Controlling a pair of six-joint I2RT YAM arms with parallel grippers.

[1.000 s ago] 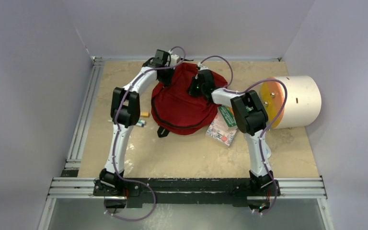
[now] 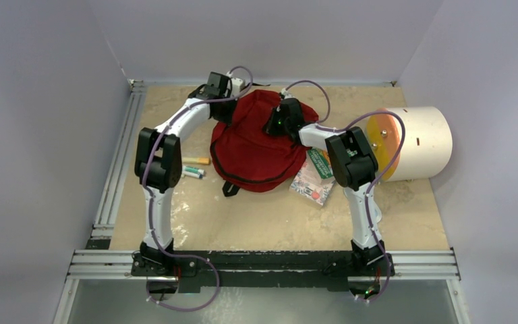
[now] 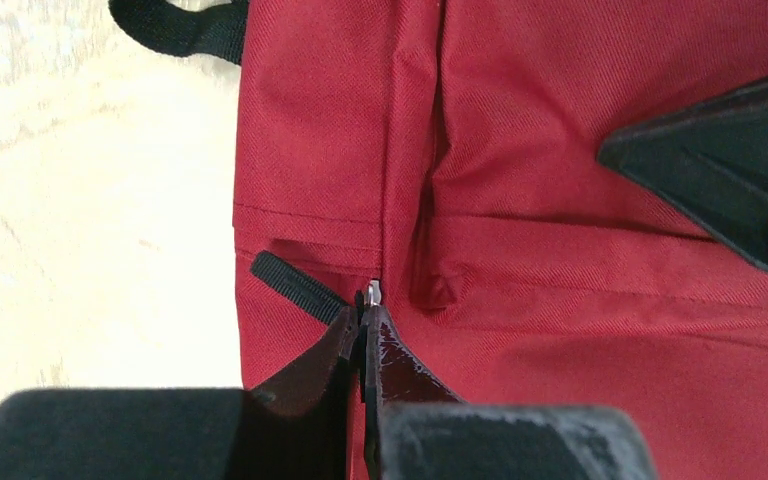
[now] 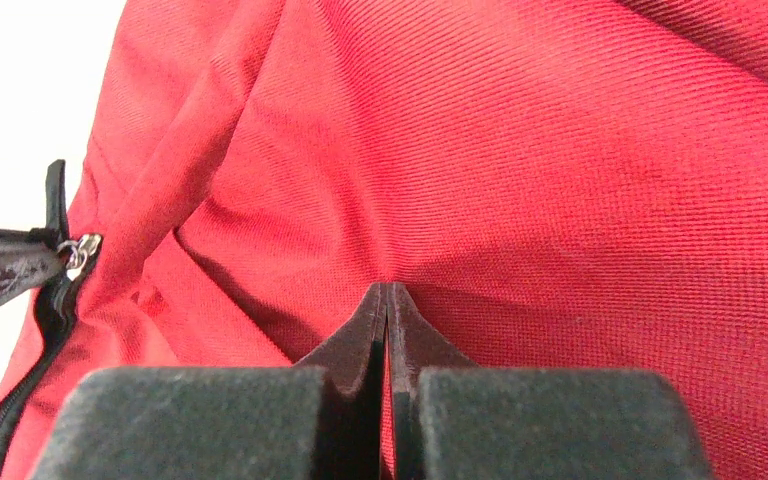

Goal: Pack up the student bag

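Note:
The red bag [image 2: 256,162] lies flat in the middle of the table. My left gripper is shut at the zipper pull on the bag's left edge, by a black tab; the pull also shows in the right wrist view beside the left fingertips. My right gripper is shut with its tips on the red fabric near the bag's middle; nothing else shows between them.
Marker-like items [image 2: 193,171] lie left of the bag. A booklet [image 2: 309,187] and a green item [image 2: 320,164] lie at its lower right. A large white cylinder [image 2: 415,144] stands at the right. The front table area is clear.
My left gripper has moved left and slightly toward the front along the bag's left side, and the bag's edge has shifted slightly with it. The right gripper has hardly moved.

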